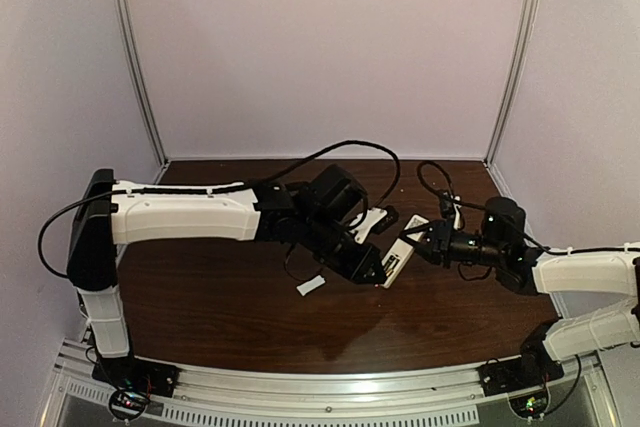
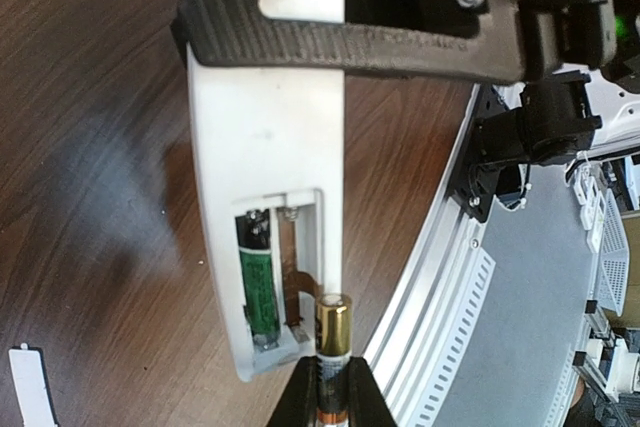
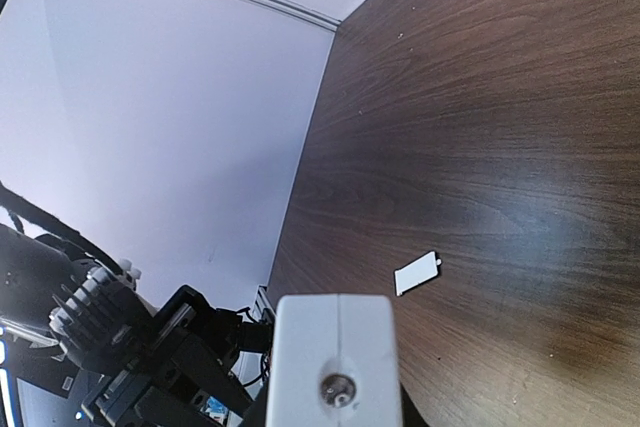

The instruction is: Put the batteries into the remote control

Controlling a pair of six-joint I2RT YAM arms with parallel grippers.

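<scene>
The white remote hangs in my right gripper, shut on its upper part. Its open compartment shows a green battery in the left slot and bare contacts in the right. My left gripper is shut on a gold-topped battery, held at the lower right corner of the compartment, overlapping its edge in the left wrist view; I cannot tell if it touches. In the right wrist view the remote's end hides the fingers. The white battery cover lies on the table.
The brown table is mostly bare, walled at the back and sides, with an aluminium rail along the front edge. Both arms meet right of the table's middle.
</scene>
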